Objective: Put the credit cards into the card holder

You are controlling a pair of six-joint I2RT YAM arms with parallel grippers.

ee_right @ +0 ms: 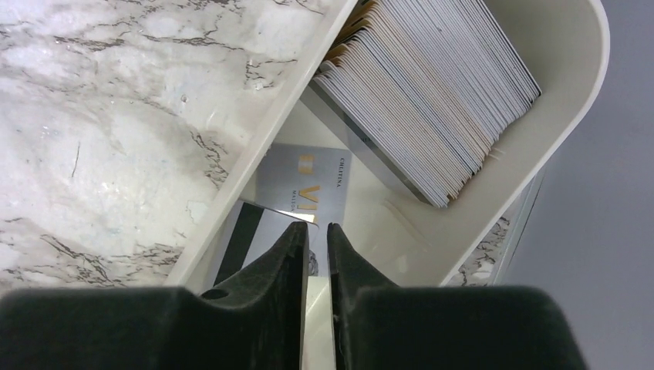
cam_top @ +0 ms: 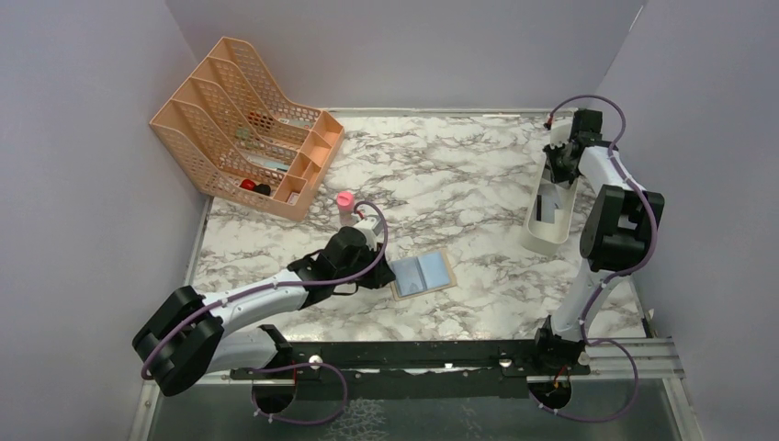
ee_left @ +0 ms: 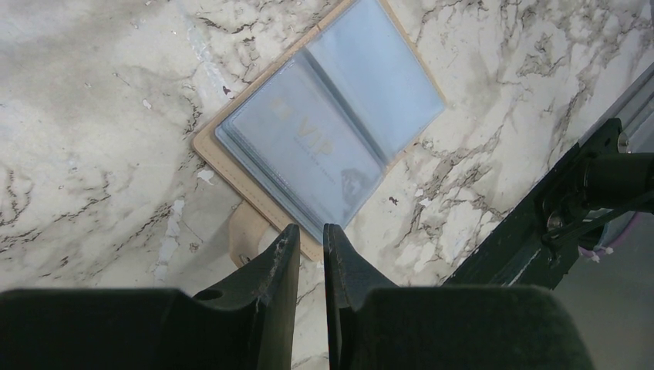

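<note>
The open card holder (ee_left: 308,146) lies on the table with clear pale-blue pockets; a grey VIP card (ee_left: 289,127) shows through one pocket. At its near edge my left gripper stands slightly open, with nothing between its fingertips. On the far right is a white bin (cam_top: 546,241). My right gripper hangs over it, also a little open and empty. Below, a black-striped grey card (ee_right: 258,231) overlaps another grey card (ee_right: 297,173) on the bin floor. The right fingers partly hide both.
A row of upright cards (ee_right: 424,100) fills one end of the bin. A pink-capped bottle (cam_top: 345,204) stands behind the left gripper, and an orange organizer (cam_top: 248,129) at the back left. The table's middle is clear.
</note>
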